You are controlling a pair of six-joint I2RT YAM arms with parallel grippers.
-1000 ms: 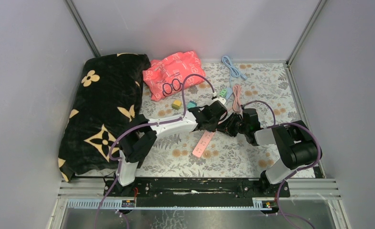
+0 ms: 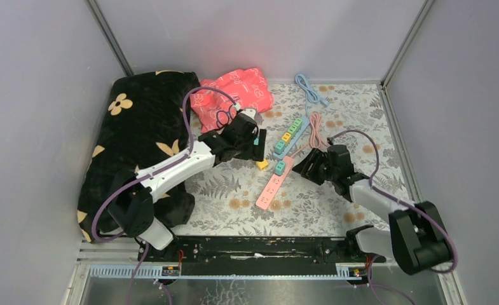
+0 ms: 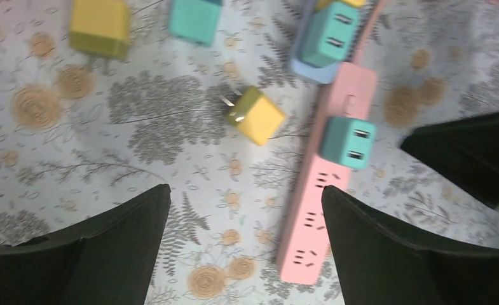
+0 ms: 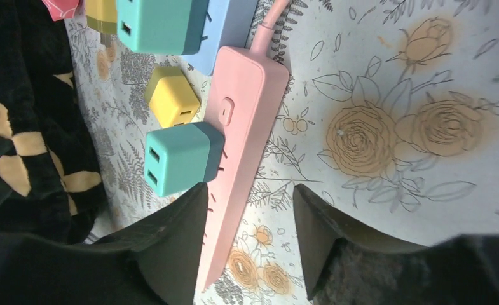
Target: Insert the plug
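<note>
A teal plug with two USB ports sits flush in the end socket of the pink power strip, beside the switch; the strip's lower sockets are bare. In the left wrist view my left gripper stands wide open with tablecloth and the strip's near end showing between its fingers. My right gripper is open too, empty, just right of the strip and clear of it. A yellow plug lies on its side left of the strip, prongs pointing up-left. Farther off lie another yellow plug and a teal plug.
The blue strip beyond holds several green, teal and yellow plugs. Its cord and the pink cord lie coiled behind. A dark blanket and a red cushion border the left. Cloth around the pink strip's near end is free.
My left gripper has moved up and left. The right gripper has drawn away to the right from the pink strip. The plug stays in the strip.
</note>
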